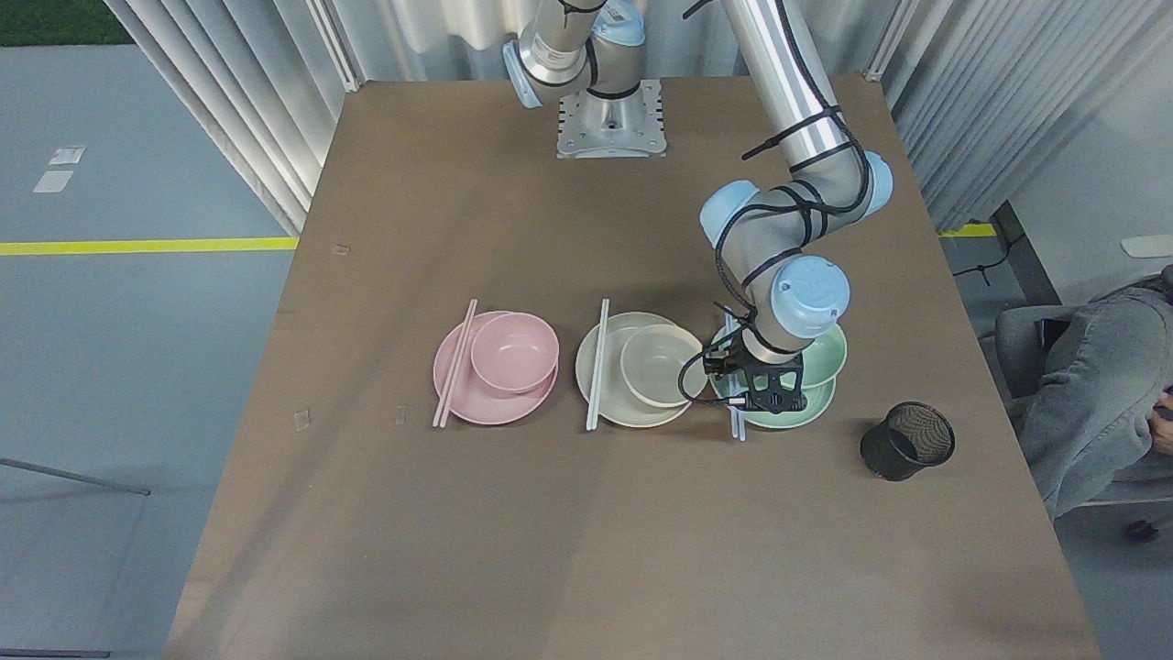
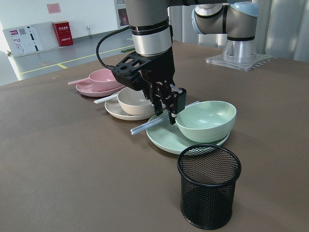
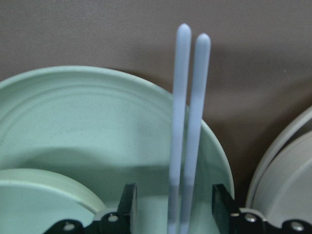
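My gripper (image 2: 164, 108) hovers over the right-hand setting, open, nothing held. In the wrist view its black fingers straddle a pair of pale blue-white chopsticks (image 3: 178, 131), which lie along the edge of a mint plate (image 3: 112, 122) beside a mint bowl (image 2: 205, 125). The chopsticks' lower ends run out of the wrist frame. The front view mostly hides the fingers behind the wrist housing.
A cream plate with bowl (image 1: 660, 367) and chopsticks sits to the left, a pink setting (image 1: 513, 352) farther left. A black mesh cup (image 1: 905, 440) stands at the near right. The front of the table is clear.
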